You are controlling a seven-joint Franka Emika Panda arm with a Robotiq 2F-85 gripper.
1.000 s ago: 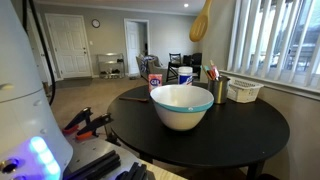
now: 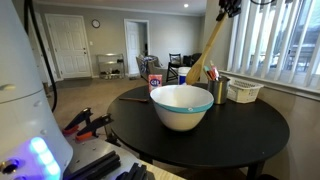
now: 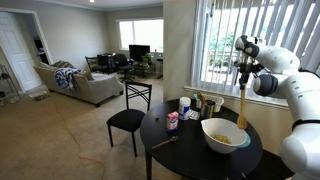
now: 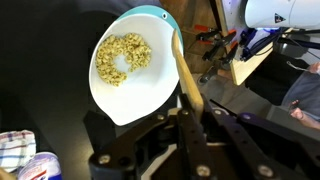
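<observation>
A wooden spoon [image 2: 209, 47] hangs head down from my gripper [image 3: 244, 85], which is shut on its handle. In the exterior view 1 the spoon's head appears just above the back rim of the white bowl [image 2: 180, 117], which has a teal rim. The bowl stands on the round black table. In the wrist view the spoon [image 4: 185, 68] passes in front of the bowl's right side, and tan pieces [image 4: 121, 56] lie inside the bowl. Whether the spoon touches the bowl cannot be told.
Behind the bowl stand a metal utensil holder [image 2: 219, 90], a white basket [image 2: 243, 91], a red-and-white container [image 2: 155, 77] and a white tub [image 3: 184, 105]. A thin stick-like item [image 3: 164, 143] lies on the table's left. The table's right side [image 2: 260, 125] is clear.
The spoon has come down from high above the table to near the bowl's rim. Part of my gripper now shows at the top of the exterior view 1. The bowl has not moved.
</observation>
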